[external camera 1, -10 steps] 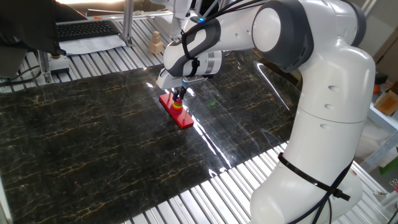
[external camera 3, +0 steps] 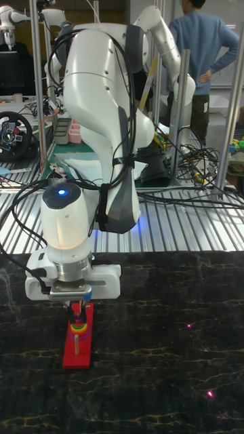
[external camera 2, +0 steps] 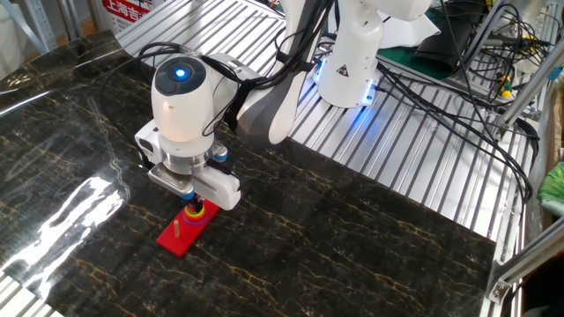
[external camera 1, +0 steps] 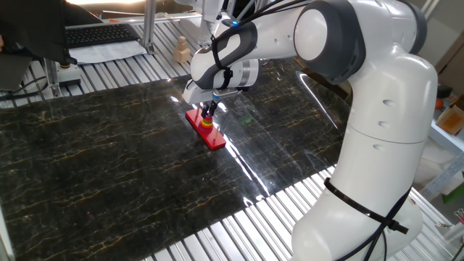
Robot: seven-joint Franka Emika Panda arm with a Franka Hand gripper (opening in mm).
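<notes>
A flat red board (external camera 1: pixel 215 137) with upright pegs lies on the dark marbled tabletop. Around its middle sits a small stack of colored rings (external camera 1: pixel 206 125), in which yellow and red show. Directly over this stack my gripper (external camera 1: pixel 208 114) points down, its dark fingertips at or just above the top ring. In exterior view 2 a bare peg (external camera 2: pixel 176 229) stands at the near end of the board, beside the yellow ring (external camera 2: pixel 195 212). The hand partly covers the stack. How far apart the fingers are, and whether they grasp a ring, is too small to make out.
Wide stretches of the marbled tabletop (external camera 1: pixel 94 167) around the board are bare. Beyond its edge, a wooden block figure (external camera 1: pixel 181 51) stands on the slatted metal surface near a keyboard (external camera 1: pixel 100 35). Loose cables (external camera 2: pixel 476 132) run along the slats.
</notes>
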